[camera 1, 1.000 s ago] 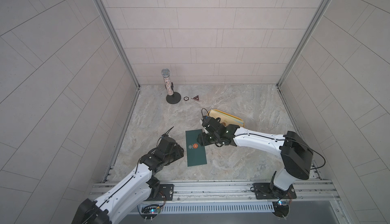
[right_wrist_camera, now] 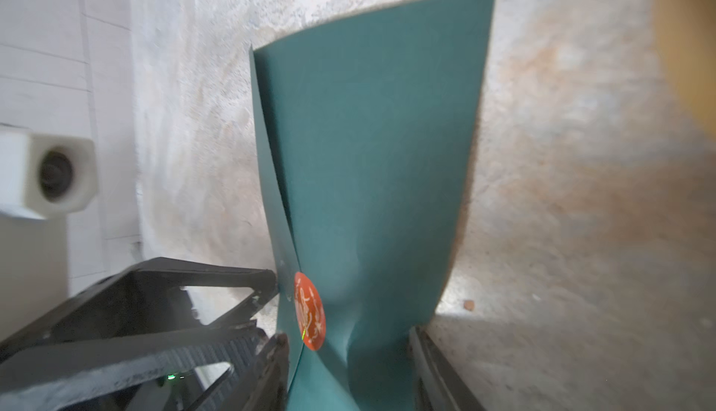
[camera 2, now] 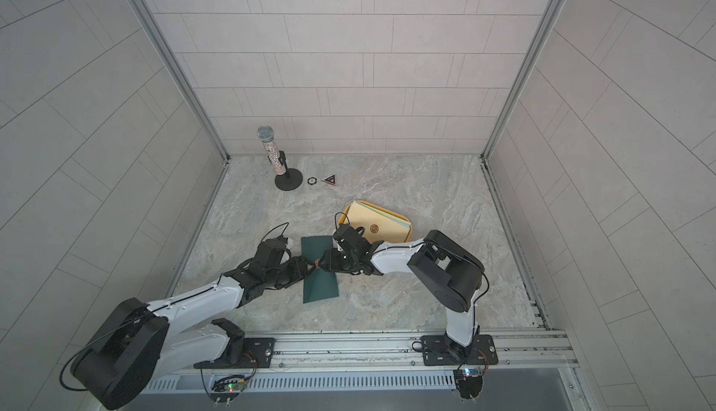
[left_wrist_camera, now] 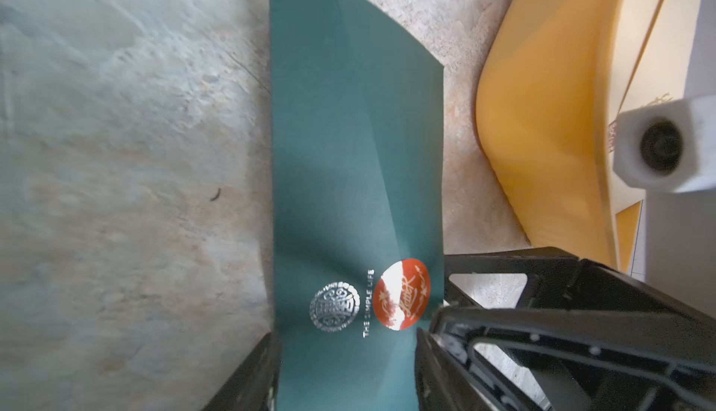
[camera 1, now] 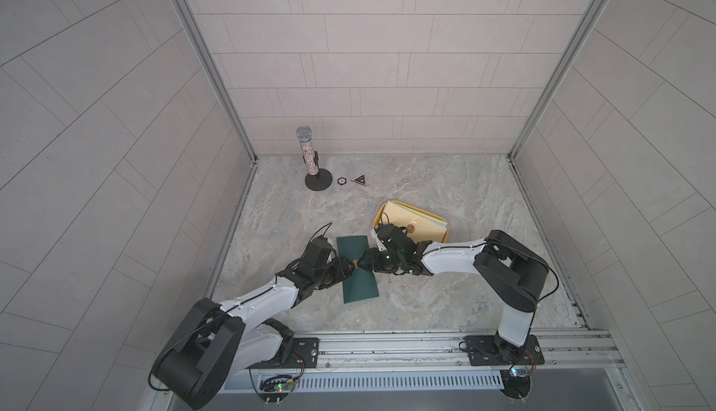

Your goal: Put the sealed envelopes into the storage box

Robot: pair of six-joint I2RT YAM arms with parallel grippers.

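A dark green envelope (camera 1: 358, 288) with a red seal (left_wrist_camera: 401, 293) lies on the marble floor between the grippers. In the left wrist view my left gripper is open over the envelope, a finger by either long edge. My right gripper is part open at the envelope's other side; the green paper bends and folds up between its fingers in the right wrist view. The yellow storage box (camera 2: 380, 217) stands behind my right gripper, holding several cream and coloured envelopes, one with a round seal.
A microphone-like column on a black round stand (camera 1: 317, 179) stands at the back left, beside a small ring (camera 1: 342, 181) and a small triangle (camera 1: 359, 179). The back right and far left of the floor are clear. Tiled walls enclose the space.
My left gripper has moved up and right to the envelope. My right gripper has moved slightly down onto it, and the envelope has shifted slightly and buckled.
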